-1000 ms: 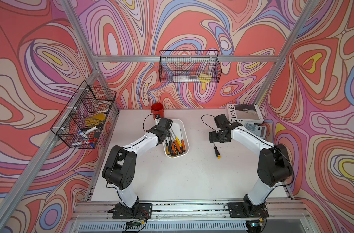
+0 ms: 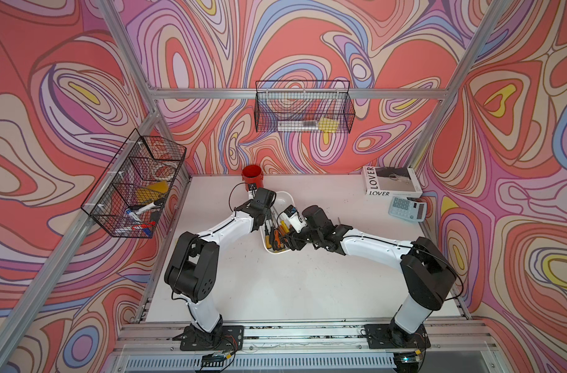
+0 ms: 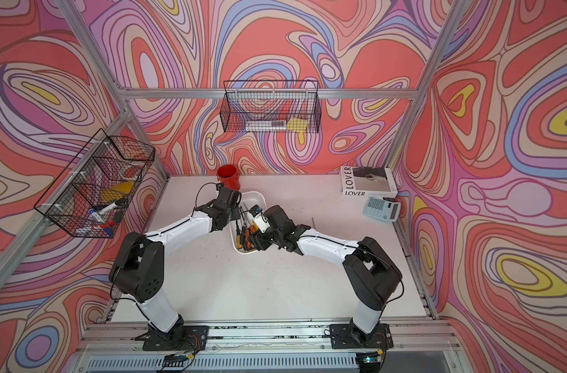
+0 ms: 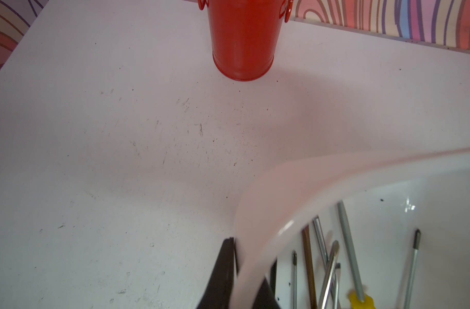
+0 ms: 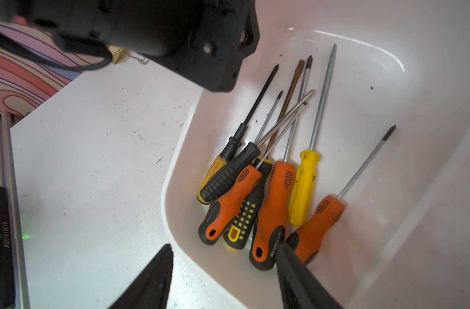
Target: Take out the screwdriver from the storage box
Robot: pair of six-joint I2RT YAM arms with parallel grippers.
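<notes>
The white storage box holds several screwdrivers. In the right wrist view are a yellow-handled one, an orange-handled screwdriver lying apart on the right, and an overlapping cluster with orange, black and yellow-black handles. My right gripper is over the handle end of the box, its fingers spread with no tool gripped. Across the box wall, my left gripper is shut with the thin rim between its fingers. The right arm mostly covers a screwdriver on the table; only its shaft tip shows.
Behind the box stands a red bucket. A book and a calculator lie at the back right. Wire baskets hang above the table. The front of the table is bare.
My right arm has swept left from beside the loose table screwdriver to over the box, now covering that screwdriver's handle. My left arm stays at the box rim.
</notes>
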